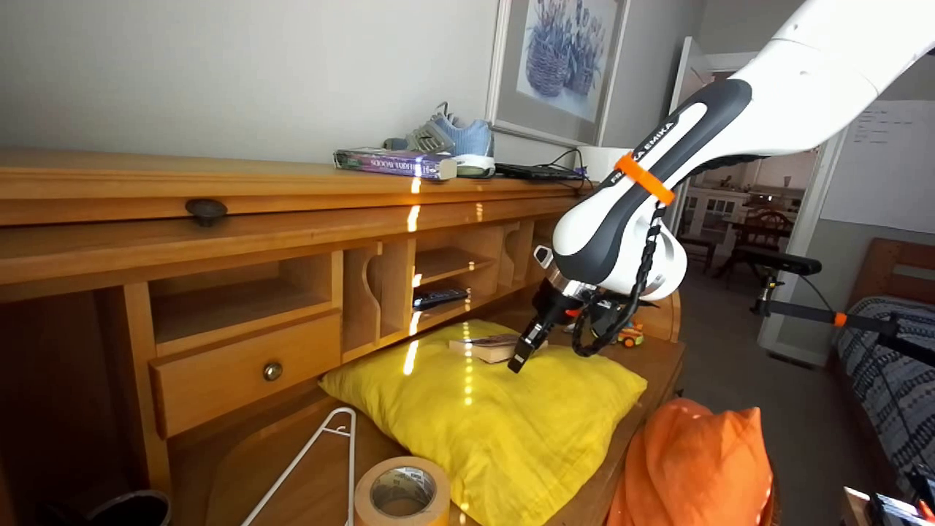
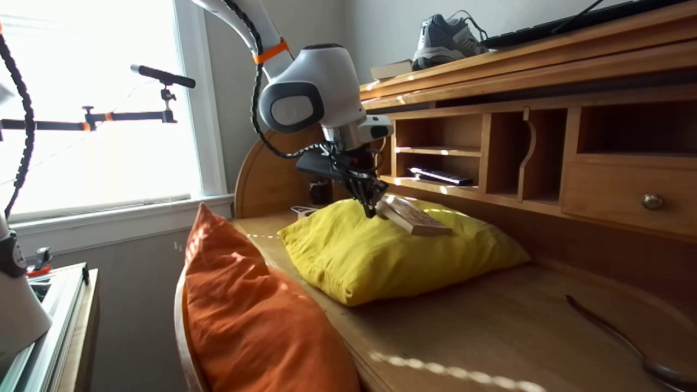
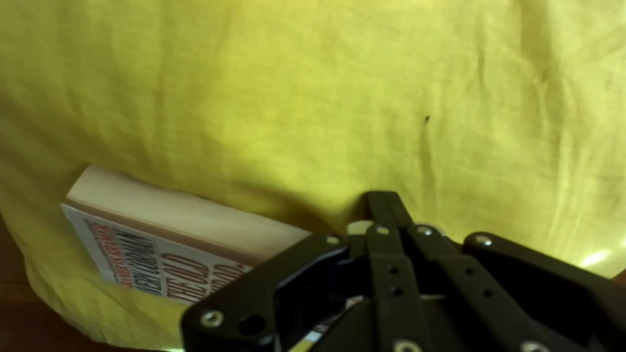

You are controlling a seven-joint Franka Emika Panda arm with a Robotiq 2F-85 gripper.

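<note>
A thick paperback book (image 3: 176, 226) lies flat on the yellow pillow (image 3: 246, 99), its page edge and part of its printed cover showing in the wrist view. My gripper is shut, with nothing showing between its fingers. It points down at the pillow beside the book's page edge and hides the book's far end. In the first exterior view the gripper (image 1: 515, 367) is in front of the book (image 1: 491, 350). The second exterior view has the gripper (image 2: 371, 212) close beside one end of the book (image 2: 415, 218); whether the fingertips touch the pillow I cannot tell.
Shelves and a drawer (image 1: 250, 372) line the back of the desk. A white hanger (image 1: 307, 460) and a tape roll (image 1: 402, 492) lie near the front. An orange cushion (image 2: 255, 313) sits beside the desk. Bare desktop (image 2: 457, 326) shows near the pillow.
</note>
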